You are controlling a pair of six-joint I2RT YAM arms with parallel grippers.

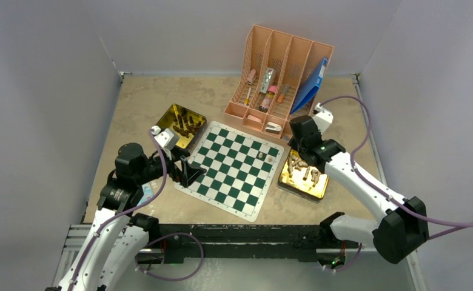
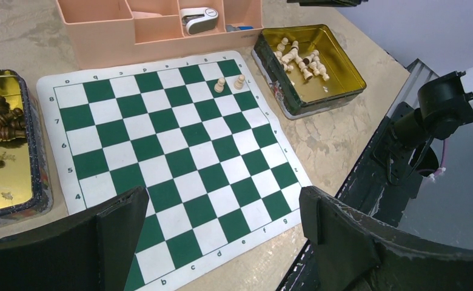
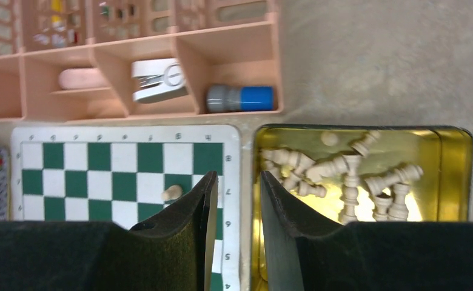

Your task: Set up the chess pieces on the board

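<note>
The green-and-white chessboard [image 1: 227, 168] lies flat mid-table. Two light pawn-like pieces stand near its right side: one light piece [image 2: 220, 85] on a green square, another light piece [image 2: 239, 82] beside it on a white one. Several light pieces [image 2: 298, 60] lie jumbled in the right tin [image 1: 303, 193]. Dark pieces [image 2: 2, 127] fill part of the left tin [image 1: 184, 141]. My right gripper is open and empty above the gap between board and right tin. Over the board's left edge hangs my left gripper [image 1: 201, 176], open with nothing between its fingers.
Behind the board stands a pink organizer [image 1: 282, 66] with a blue folder [image 1: 310, 86], a stapler [image 2: 199, 20] and other stationery. Its front corner comes close to the right tin. Most of the board is bare, and the table right of the organizer is free.
</note>
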